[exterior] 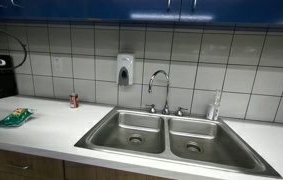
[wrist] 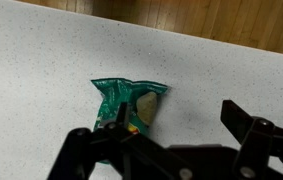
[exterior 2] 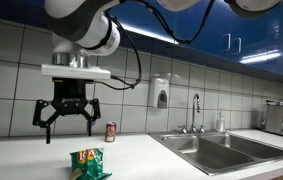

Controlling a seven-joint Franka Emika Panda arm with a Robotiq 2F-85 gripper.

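On the white counter lies a green bag (exterior: pixel 15 118), its top edge crimped, toward the left in exterior view 1. My gripper (exterior 2: pixel 67 128) is above the counter in exterior view 2, pointing down with its fingers spread wide and nothing between them. The bag (exterior 2: pixel 88 164) is below and slightly to the right of it there. From the wrist, the bag (wrist: pixel 114 97) shows its green top and a patch of tan and yellow; the hand covers its lower part. The open gripper spans past the bag on the right.
A red can (exterior: pixel 74 100) stands near the tiled wall. To the right is a double steel sink (exterior: pixel 168 157) with a faucet (exterior: pixel 160 82) and a bottle (exterior: pixel 214 105). A soap dispenser (exterior: pixel 126 69) hangs on the wall. Counter between bag and sink is clear.
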